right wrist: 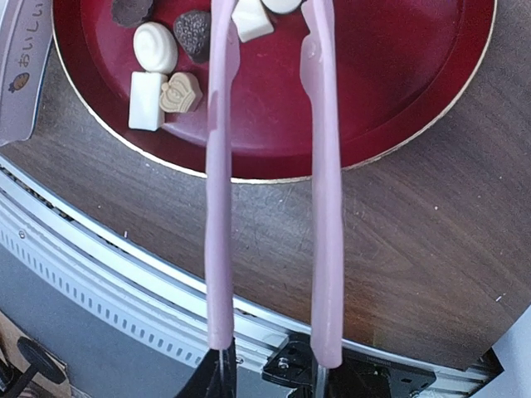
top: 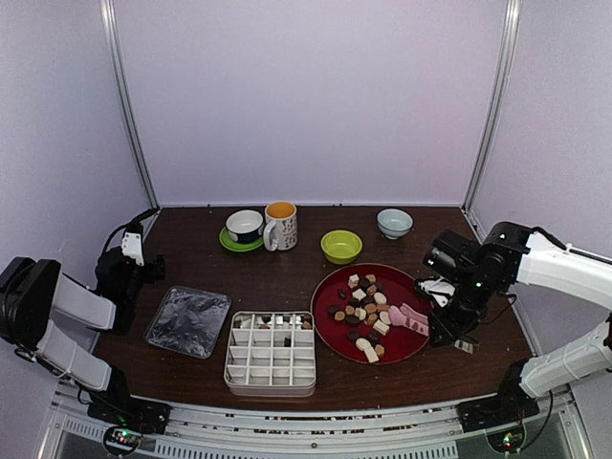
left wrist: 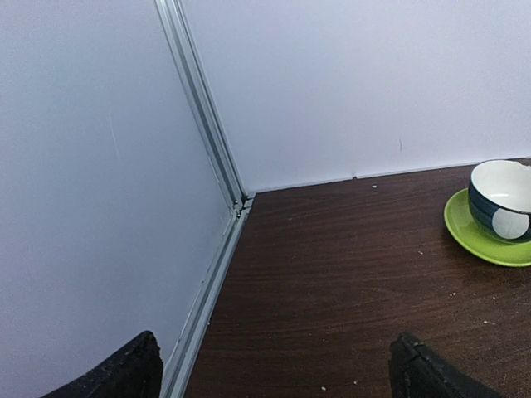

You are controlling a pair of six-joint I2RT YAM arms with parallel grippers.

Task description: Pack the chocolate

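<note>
A red round plate (top: 337, 316) holds white, brown and dark chocolates (right wrist: 154, 46). Over its right side my right gripper (top: 426, 323) carries long pink fingers (right wrist: 219, 249), which stand apart above the chocolates with nothing clearly between them. Left of the plate sits a white gridded box (top: 270, 368), with a few pieces in its back compartments and the front ones empty. My left gripper (top: 153, 268) is at the table's left side, open, with table, walls and a bowl on a green saucer in the left wrist view (left wrist: 270, 373).
A dark plastic lid or tray (top: 186, 320) lies left of the box. Along the back stand a bowl on a green saucer (top: 234, 244), a mug (top: 282, 229), a green bowl (top: 340, 249) and a pale blue bowl (top: 395, 222).
</note>
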